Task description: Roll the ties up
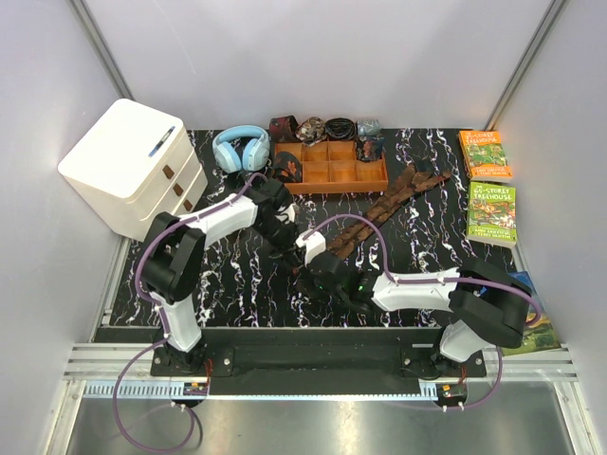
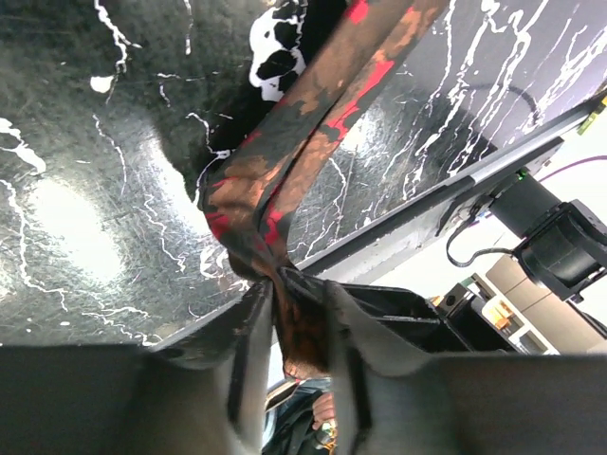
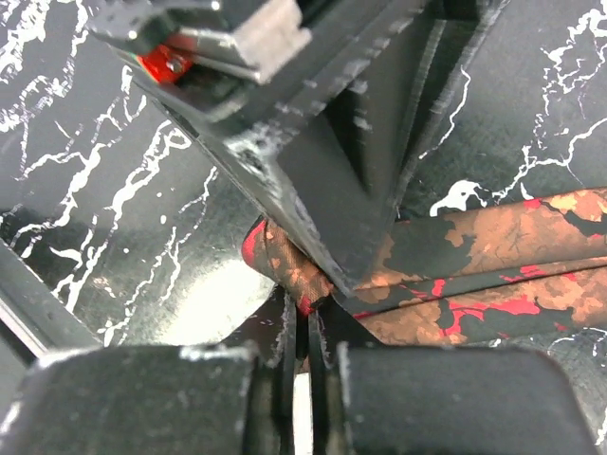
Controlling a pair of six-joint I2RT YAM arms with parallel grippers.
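A long brown camouflage tie (image 1: 384, 209) with red patches lies diagonally across the dark marbled table, its near end hidden under both grippers. In the left wrist view the folded tie (image 2: 256, 185) runs down between the parted fingers of my left gripper, which stands part open around it. My right gripper is shut on a bunched bit of the tie (image 3: 531, 284) at its folded end. The left gripper's dark body looms over that end in the right wrist view. In the top view, both grippers meet near the table's middle.
Behind the grippers stands an orange divided organizer (image 1: 341, 171), with several rolled ties (image 1: 310, 131) and a black coil (image 1: 340, 129) along its back. Blue headphones (image 1: 242, 147) and a white drawer cabinet (image 1: 137, 171) are at left. Books (image 1: 491, 210) lie along the right edge.
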